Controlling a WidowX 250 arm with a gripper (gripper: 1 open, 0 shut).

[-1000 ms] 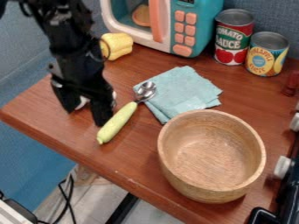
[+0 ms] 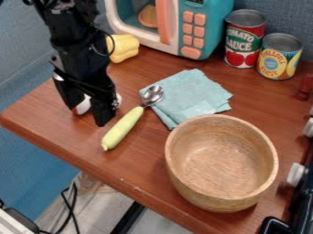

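Note:
My black gripper (image 2: 88,102) hangs low over the left part of the wooden table, around a small white object (image 2: 83,105) that it largely hides; whether the fingers are closed on it is unclear. Just right of it lies a ladle-like utensil with a pale yellow-green handle (image 2: 123,128) and metal head, beside a folded light blue cloth (image 2: 193,98). A wooden bowl (image 2: 221,187) sits at the front right.
A toy microwave (image 2: 166,27), tomato sauce can (image 2: 243,41) and second can (image 2: 280,59) line the back. A yellow toy vegetable (image 2: 124,47) is behind the arm. A black appliance (image 2: 297,210) stands at the right edge. The front-left table is clear.
The gripper has shifted slightly left and up from beside the handle, and the arm looks sharper now. The other objects stay where they were.

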